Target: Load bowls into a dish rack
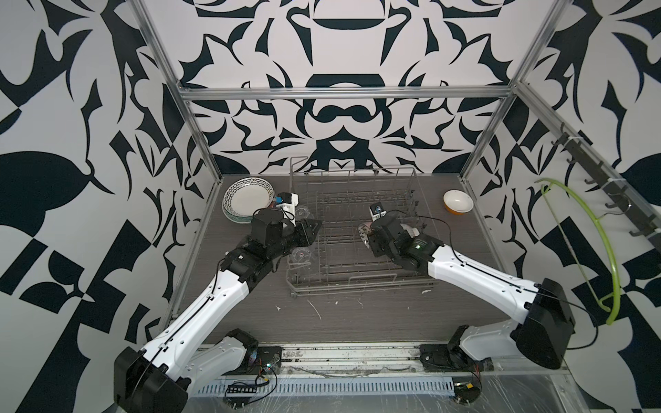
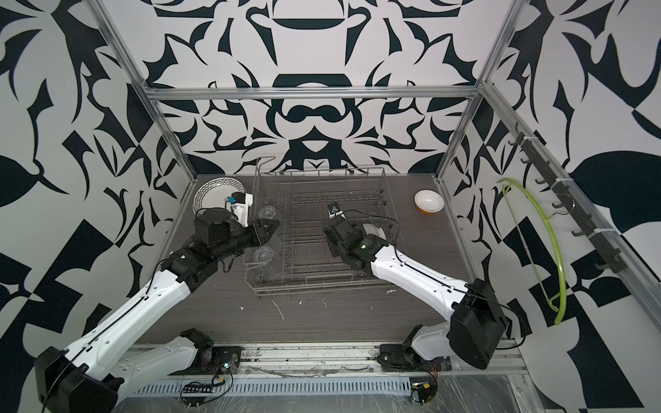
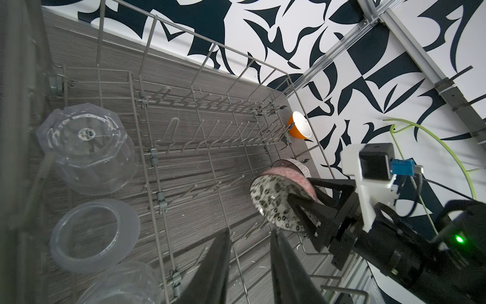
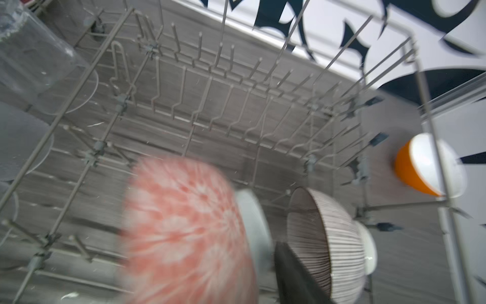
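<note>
A pink bowl (image 4: 187, 228) with a black-and-white spotted inside stands tilted over the rack's lower right part. My right gripper straddles its wall, one finger inside the bowl and one outside; whether they press on it is hard to tell. Beside it, a striped bowl (image 4: 344, 243) rests on its side in the dish rack (image 4: 197, 124). An orange bowl (image 1: 458, 201), white inside, sits on the table right of the rack. Over the rack's left side, my left gripper is open and empty.
Several clear cups (image 3: 96, 147) stand along the rack's left side. Stacked plates (image 1: 248, 198) lie on the table left of the rack. The rack's wire sides and upright tines bound the space; its back rows hold nothing.
</note>
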